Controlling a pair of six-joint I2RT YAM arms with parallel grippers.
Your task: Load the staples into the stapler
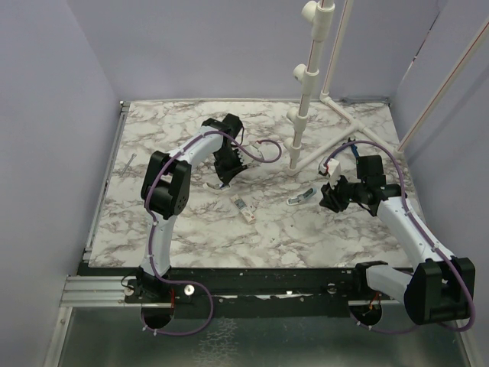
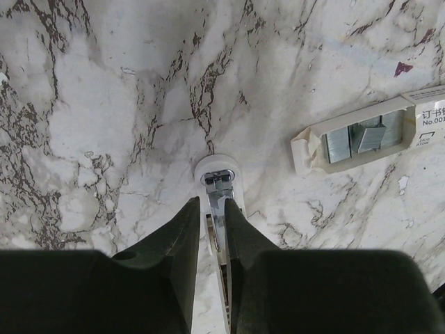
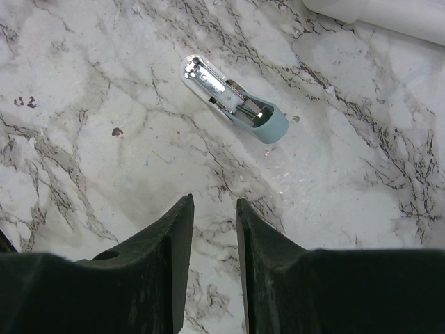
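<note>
A slim stapler (image 2: 217, 188) lies beneath my left gripper, whose fingers are slightly apart over its metal channel; whether they touch it I cannot tell. A paper staple box (image 2: 431, 115) (image 1: 244, 208) lies open beside it, holding several grey staple strips (image 2: 338, 145). My right gripper (image 1: 328, 202) stands open, nothing between its fingers, near a pale blue-grey object (image 3: 271, 127) (image 1: 302, 197) with a metal top and channel, lying on the marble table.
White pipe framework (image 1: 340, 134) rises over the back right of the table. A thin rod (image 1: 127, 164) lies at the far left. The front of the marble table (image 1: 321, 245) is clear.
</note>
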